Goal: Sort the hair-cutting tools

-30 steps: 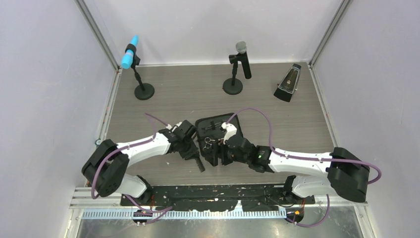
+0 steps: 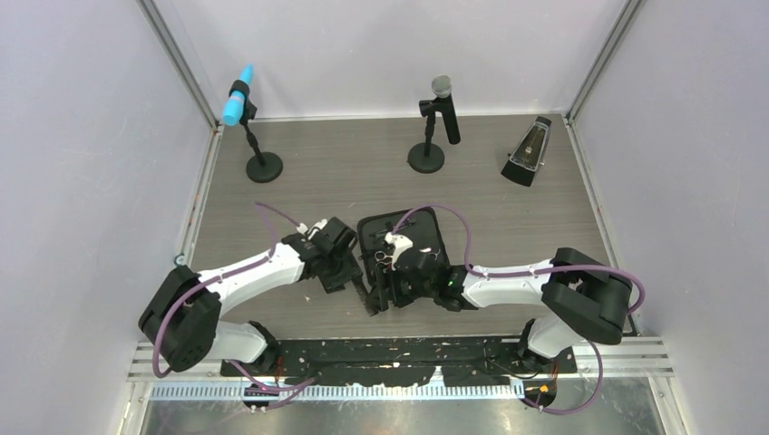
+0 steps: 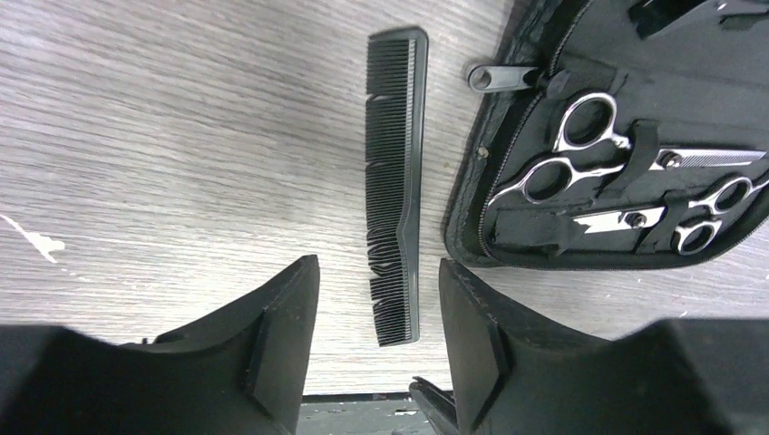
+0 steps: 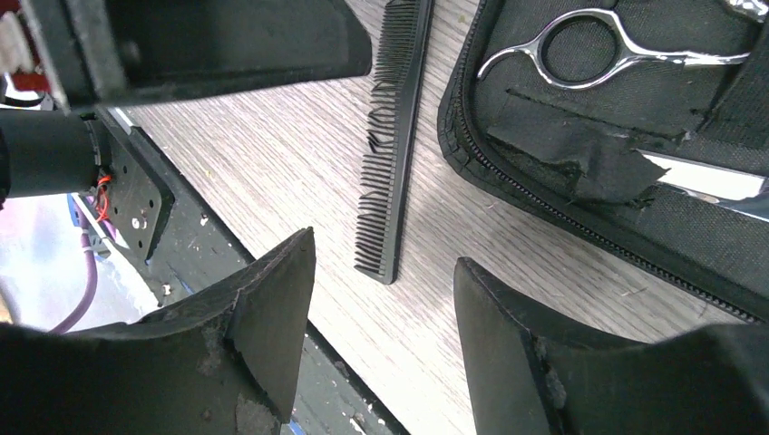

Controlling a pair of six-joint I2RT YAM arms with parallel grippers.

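A black comb (image 3: 396,127) lies on the table beside the zip case (image 3: 499,136), which holds scissors (image 3: 589,215) under elastic straps. My left gripper is open over the comb, whose lower part shows between its fingers with nothing gripped. My right gripper is open too, above the other view of the same comb (image 4: 399,163), near its end, beside the case's zipped corner. In the top view both grippers crowd low at the front middle, partly hiding the comb and case.
A blue microphone on a stand (image 2: 234,109), a second microphone stand (image 2: 426,156) and a metronome (image 2: 526,154) stand along the back. The table between them and the case is clear. The dark front edge (image 4: 209,236) lies close to the comb.
My right arm has moved left and toward the front, closer to the comb. The left arm has shifted slightly left. The comb shows no clear movement.
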